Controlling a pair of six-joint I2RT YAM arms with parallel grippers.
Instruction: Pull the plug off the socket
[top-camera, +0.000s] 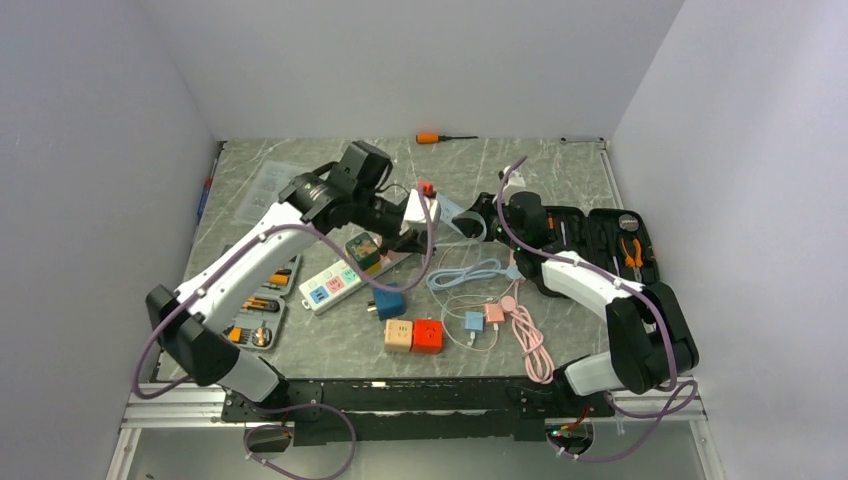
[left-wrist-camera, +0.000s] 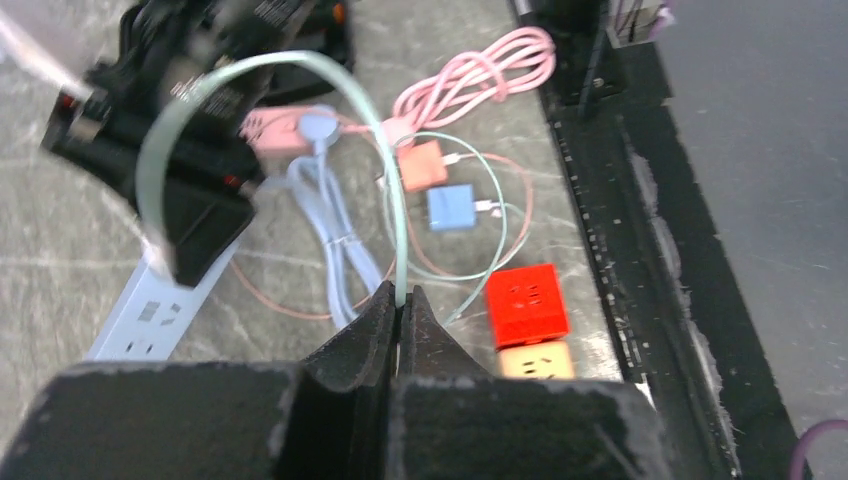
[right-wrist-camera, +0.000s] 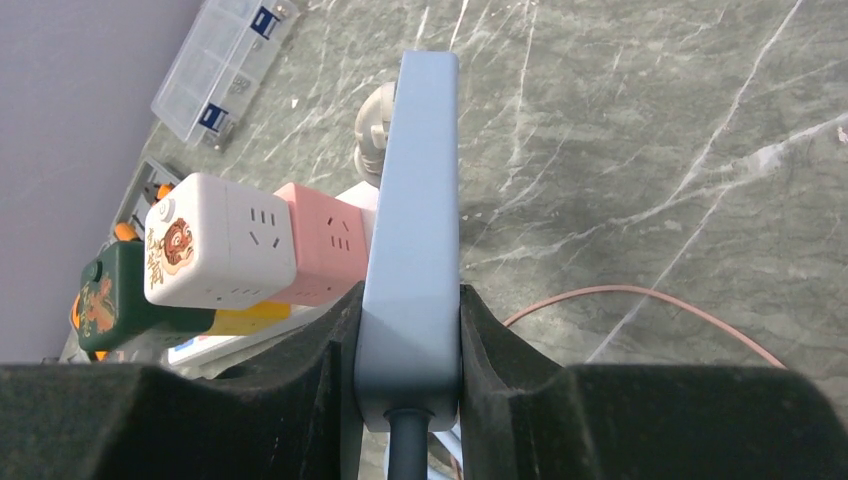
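Note:
A light-blue power strip (right-wrist-camera: 408, 230) is held by my right gripper (top-camera: 480, 215), which fills the lower middle of the right wrist view with its fingers on either side of the strip. The strip also shows in the left wrist view (left-wrist-camera: 150, 320). My left gripper is shut, with a thin pale-green cable held between its fingers, above the tabletop. A white power strip (top-camera: 322, 285) carries a green plug (right-wrist-camera: 130, 305) with yellow base, and a white-and-pink plug (right-wrist-camera: 220, 245), partly hidden from above by the left arm.
Blue (top-camera: 387, 301), beige (top-camera: 398, 336) and red (top-camera: 428, 336) adapters lie in front, beside coiled blue and pink cables (top-camera: 530, 345). Open tool cases flank the area. An orange screwdriver (top-camera: 428, 138) lies at the back.

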